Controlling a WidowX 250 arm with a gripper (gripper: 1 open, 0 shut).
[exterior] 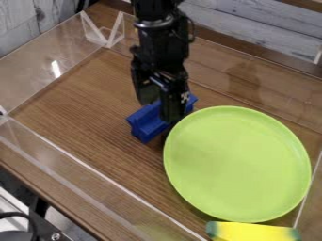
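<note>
My black gripper (161,94) hangs from the top centre, low over a blue block (146,126) on the wooden surface. The gripper is open, around the upper part of the block, which it partly hides; whether it touches the block is unclear. A large light green plate (236,165) lies just right of the block.
A yellow object (251,232) lies at the bottom right edge. Clear plastic walls (51,52) border the left side and front. The wooden surface (70,113) left of the block is clear.
</note>
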